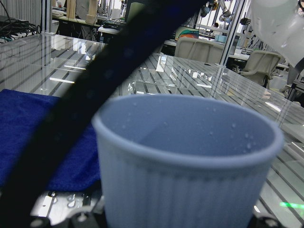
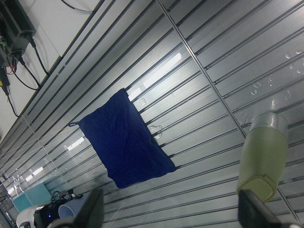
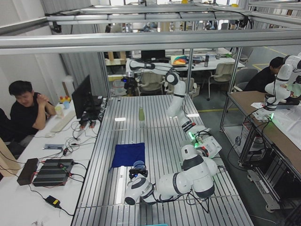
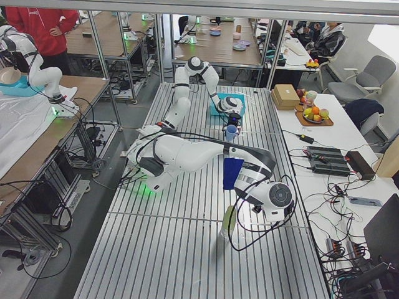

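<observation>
My left gripper (image 3: 138,172) is shut on a light blue cup (image 1: 185,194), held upright near the blue cloth (image 3: 128,154); droplets show inside the cup. The cup (image 4: 230,133) also shows in the camera right view. My right gripper (image 3: 129,82) is raised at the far end, open, its fingers apart at the bottom of the right wrist view. Below it a pale green bottle (image 2: 260,161) stands upright on the slatted table (image 3: 164,141).
A teal bin (image 4: 218,107) sits at the left arm's end of the table. Electronics, cables and a monitor (image 3: 83,96) line the side desk. Table space around the cloth and bottle is mostly clear, with water drops.
</observation>
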